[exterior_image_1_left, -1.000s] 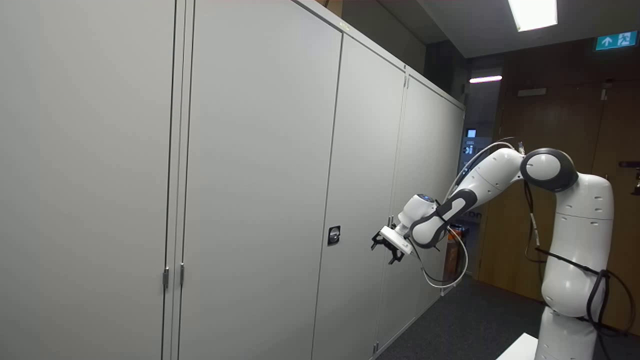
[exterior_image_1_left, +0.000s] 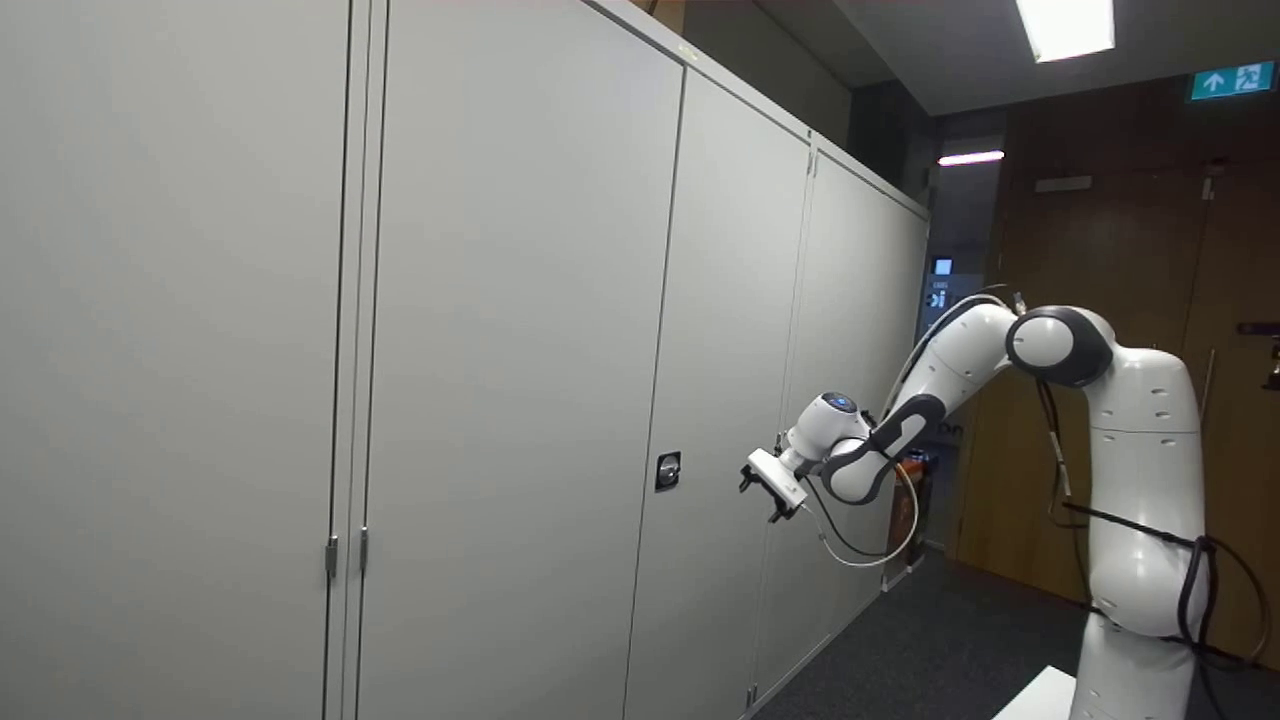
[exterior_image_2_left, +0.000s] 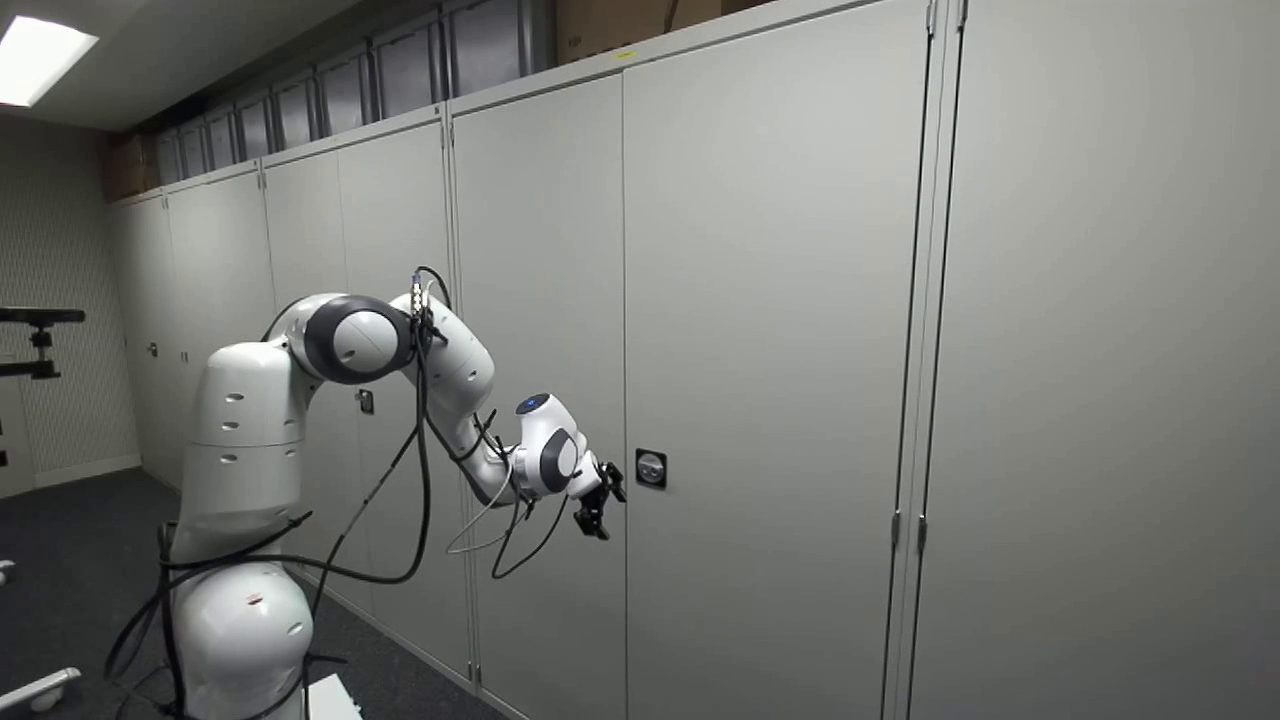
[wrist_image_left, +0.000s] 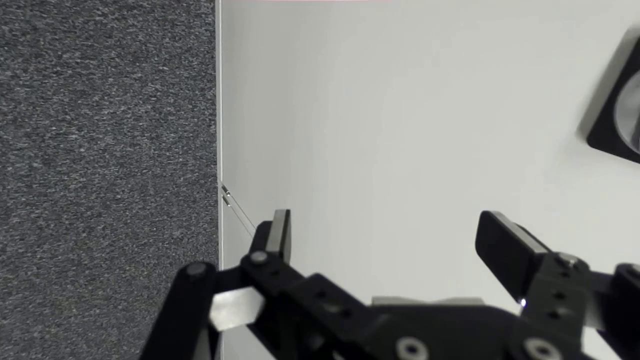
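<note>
My gripper is open, its two fingers wide apart with nothing between them. Pale grey cabinet doors (wrist_image_left: 408, 132) fill most of the wrist view, in front of the fingertips. A round silver handle in a black square plate (exterior_image_2_left: 651, 469) is set in one door near the seam. The handle plate (wrist_image_left: 613, 129) is cut off at the right edge of the wrist view, beyond the right finger. In the second exterior view the gripper (exterior_image_2_left: 609, 502) hangs to the left of the handle and a little lower. Whether it touches the door cannot be told there.
Dark carpet (wrist_image_left: 108, 150) runs along the foot of the cabinets. Black cables (exterior_image_2_left: 422, 480) hang in loops from the arm. Closed cabinet doors (exterior_image_1_left: 516, 300) stretch along the wall. No loose object stands between gripper and doors.
In the first exterior view the arm has shifted left and the gripper has turned slightly. The handle and the doors look the same as before.
</note>
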